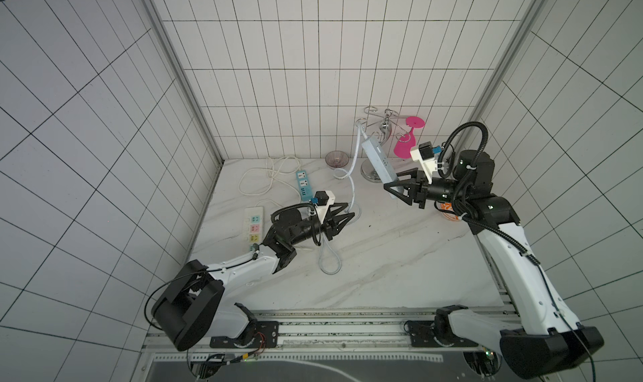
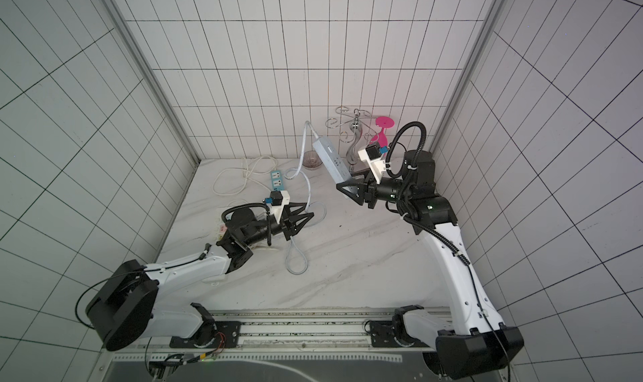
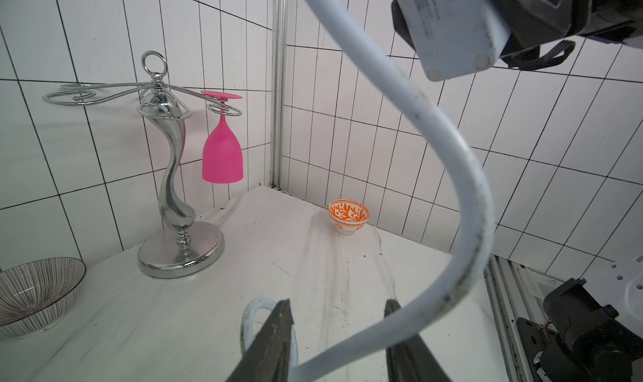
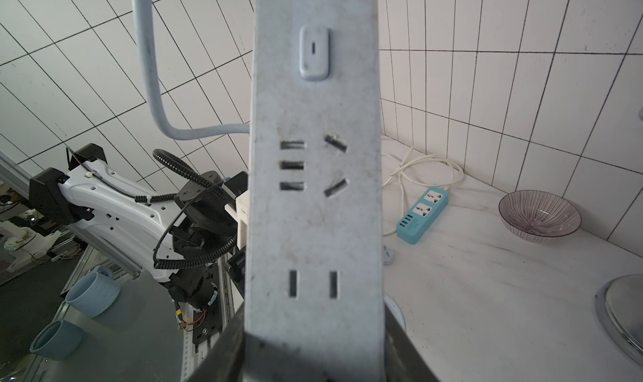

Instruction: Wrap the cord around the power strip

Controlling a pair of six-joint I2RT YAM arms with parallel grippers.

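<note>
A pale blue-white power strip [image 1: 378, 155] is held tilted in the air, with my right gripper [image 1: 406, 187] shut on its lower end. In the right wrist view, the strip's socket face [image 4: 314, 181] fills the middle. From its upper end the thick white cord [image 1: 355, 155] arcs down to the table, where a loop [image 1: 329, 264] lies. Lower and to the left, my left gripper [image 1: 347, 216] is part open. The left wrist view shows the cord [image 3: 462, 261] crossing between its fingertips, apart from a firm grip.
A blue power strip [image 1: 304, 184] and a cream one [image 1: 254, 226] lie at the left. A striped bowl [image 3: 40, 295], a metal rack [image 3: 175, 211] with a pink cup [image 3: 222, 154], and an orange bowl [image 3: 348, 214] stand behind. Front right of the table is clear.
</note>
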